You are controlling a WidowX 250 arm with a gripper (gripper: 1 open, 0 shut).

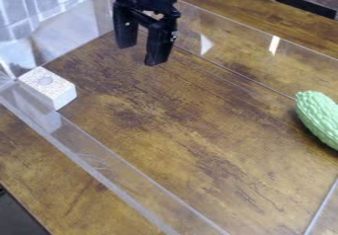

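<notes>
My black gripper [142,38] hangs over the back of the wooden work area, left of centre, with its two fingers spread apart and no object visible between them. A white box [47,88] with a faint printed pattern lies at the left, beside the clear wall. A pale green bumpy vegetable, like a bitter melon [318,118], lies at the right edge, partly out of view.
Clear plastic walls [106,168] border the wooden floor [185,150], whose middle and front are free. A pale tiled-looking cloth or surface [40,22] is at the back left.
</notes>
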